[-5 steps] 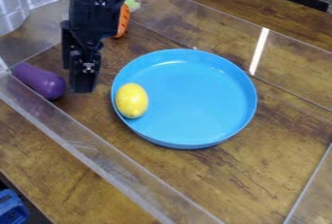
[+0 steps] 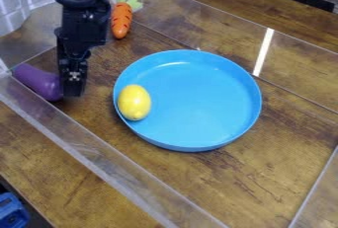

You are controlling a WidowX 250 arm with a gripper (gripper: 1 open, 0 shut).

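My black gripper (image 2: 73,74) hangs open at the upper left, its fingers low over the purple eggplant (image 2: 38,81), close by its right end. A blue plate (image 2: 201,106) sits right of the gripper, with a yellow lemon-like object (image 2: 133,102) on its left side. An orange carrot (image 2: 122,19) with a pale green top lies behind the gripper.
Clear low walls border the wooden surface (image 2: 211,183). A blue object (image 2: 8,208) shows at the lower left corner. The wood in front of the plate and to its right is clear.
The gripper has moved left and down toward the eggplant. The plate, lemon, carrot and eggplant look unmoved.
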